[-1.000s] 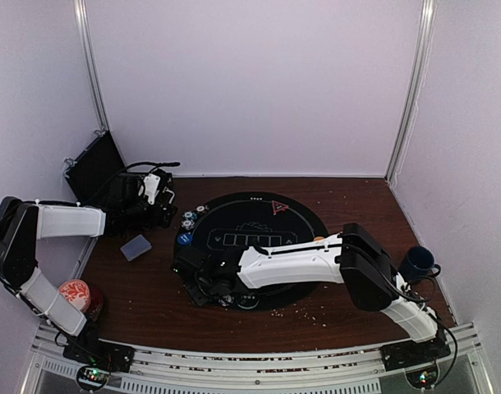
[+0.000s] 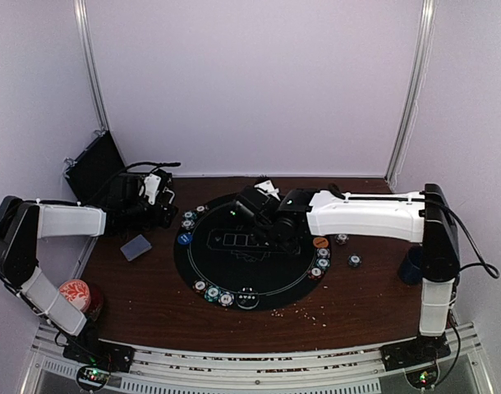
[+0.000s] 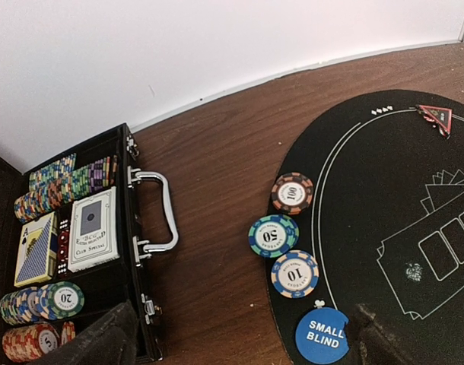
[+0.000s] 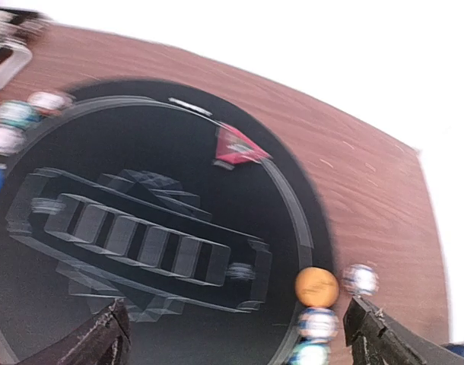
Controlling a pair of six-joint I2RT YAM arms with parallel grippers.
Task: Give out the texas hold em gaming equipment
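A round black poker mat [image 2: 226, 271] lies mid-table, with poker chips in groups along its rim. Three chips, including a 50 chip [image 3: 274, 236], and the blue SMALL BLIND disc [image 3: 322, 335] sit at its left edge. An orange disc [image 4: 317, 287] and more chips are on its right edge; a red triangular piece [image 4: 237, 146] rests near the back. My right gripper is open above the mat, nothing between its fingers. Over the opened chip case [image 3: 133, 228], which holds chips, dice and two card decks [image 3: 93, 230], my left gripper stands open and empty.
A deck of cards lies left of the mat. A dark mug [image 2: 411, 266] stands at the far right, and a loose chip [image 2: 354, 260] lies right of the mat. Crumb-like bits are scattered near the front. The back right table is clear.
My right arm has swung from the mat's front left toward its middle and back right, uncovering the front left chips. The left arm has stayed still.
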